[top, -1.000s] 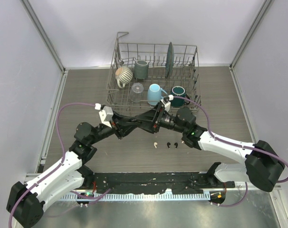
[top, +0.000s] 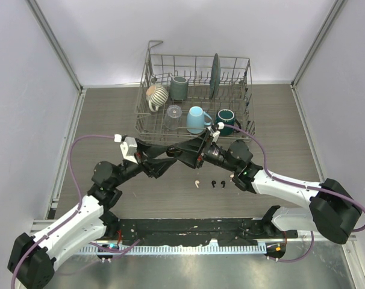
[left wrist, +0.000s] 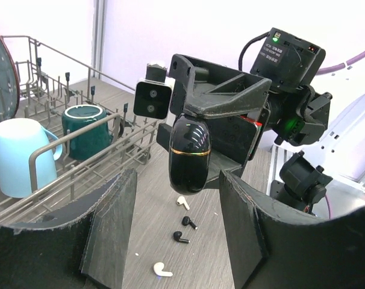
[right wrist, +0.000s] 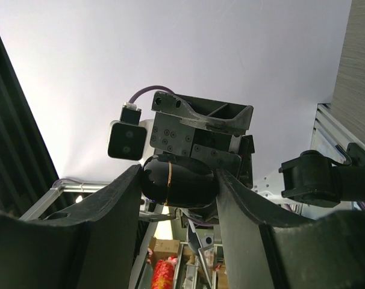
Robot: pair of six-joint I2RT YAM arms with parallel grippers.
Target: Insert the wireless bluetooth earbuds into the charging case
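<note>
The glossy black charging case [left wrist: 190, 155], ringed by a thin gold seam, appears closed. My right gripper is shut on it, holding it above the table. Facing it from the left, my left gripper [top: 165, 158] stands open, its fingers [left wrist: 113, 226] apart and nothing gripped between them. On the table below lie two black earbuds, one [left wrist: 189, 222] just beyond the other [left wrist: 180, 237]. A white earbud [left wrist: 182, 202] lies past them, and another white earbud [left wrist: 162, 270] lies on their near side.
Behind the grippers, a wire dish rack [top: 194, 137] holds a light blue mug [top: 196, 119], a dark green mug [top: 226, 117], a striped cup [top: 156, 96] and a plate [top: 215, 77]. Bare table shows around the earbuds and left of the rack.
The left gripper has opened and drawn slightly back to the left, exposing more of the case. The right arm has barely shifted, and the earbuds lie where they were.
</note>
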